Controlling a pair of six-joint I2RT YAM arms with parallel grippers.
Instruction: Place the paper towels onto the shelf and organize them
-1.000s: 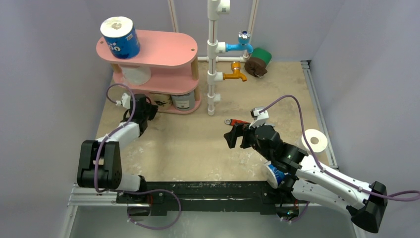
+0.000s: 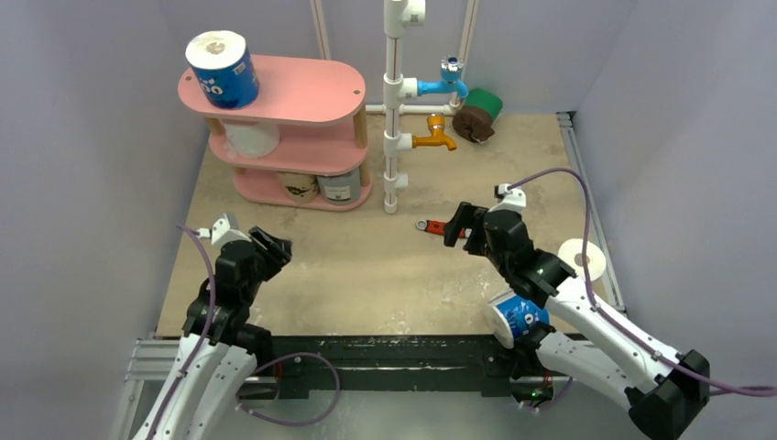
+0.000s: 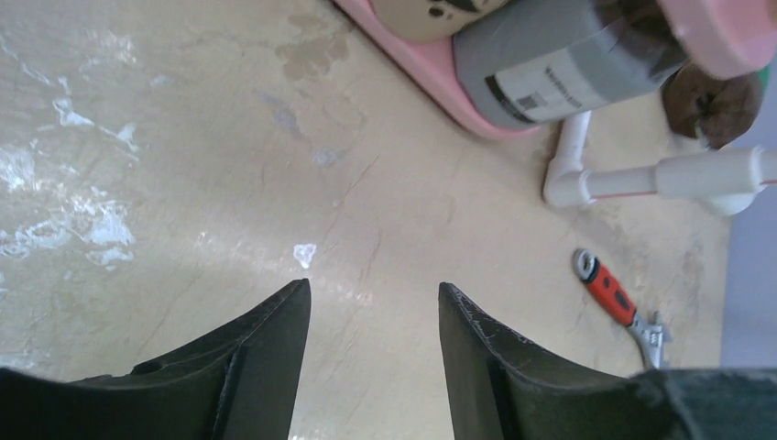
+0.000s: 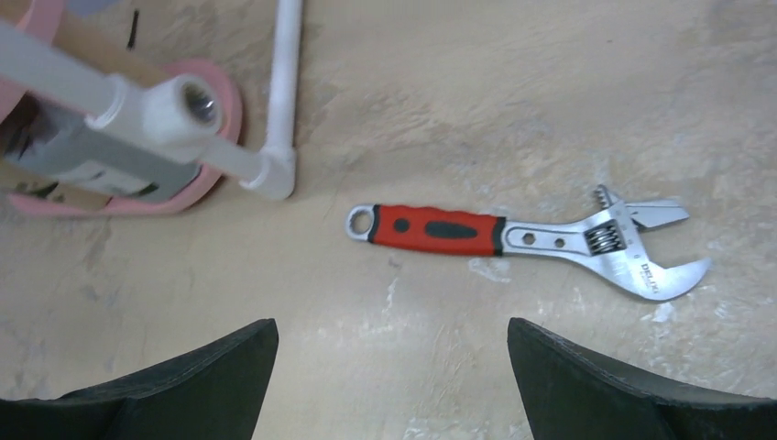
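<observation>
The pink three-tier shelf point(image 2: 311, 92) stands at the back left with a blue-wrapped roll point(image 2: 223, 78) on top, a white roll point(image 2: 252, 137) on the middle tier and two containers below. A white roll point(image 2: 586, 257) and a blue-wrapped roll point(image 2: 520, 312) rest at the right, the latter on its side, near the front edge. My left gripper is over bare table in front of the shelf, fingers apart with nothing between. My right gripper hangs open and empty above the table, near the wrench.
An adjustable wrench point(image 4: 435, 230) with a red handle lies mid-table. A white pipe stand point(image 2: 392, 165) with blue and orange taps rises right of the shelf. A brown and green object point(image 2: 476, 119) is at the back. The centre front of the table is clear.
My left arm has drawn back from the shelf's bottom tier toward the front. My right gripper has shifted back and to the right, over the wrench.
</observation>
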